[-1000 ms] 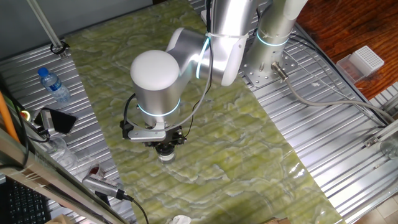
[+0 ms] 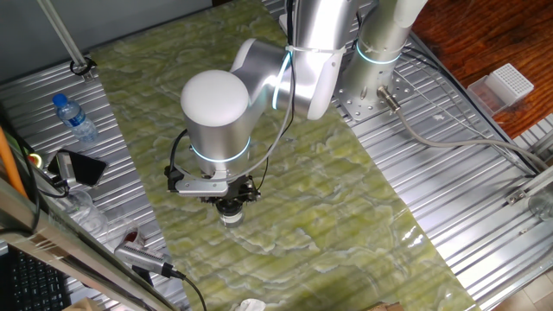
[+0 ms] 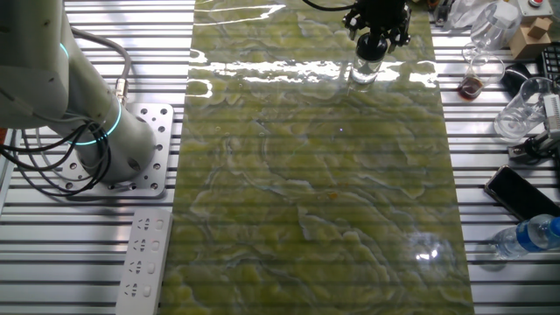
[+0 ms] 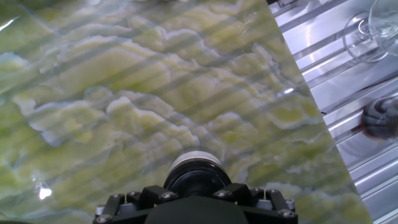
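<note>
Below the arm's wrist, my gripper (image 2: 230, 205) points down over the green marbled sheet. Directly under it, in line with its fingers, is a small clear cylindrical container (image 3: 366, 70) with a dark upper part. From the wrist view, only a round black top with a pale rim (image 4: 196, 155) shows, centred between the dark linkages of the gripper. The fingertips are hidden behind these parts, so whether they press on the container cannot be made out. It looks upright, at or very close to the sheet.
Along one side of the green sheet (image 3: 315, 192) lie a phone (image 3: 522, 193), a water bottle (image 3: 529, 236), clear glasses (image 3: 523, 109) and a glass with dark liquid (image 3: 471, 86). A power strip (image 3: 144, 262) lies near the arm's base. Most of the sheet is bare.
The gripper's linkages and the nearby cable have shifted very slightly. The arm and the container beneath it stay in the same place.
</note>
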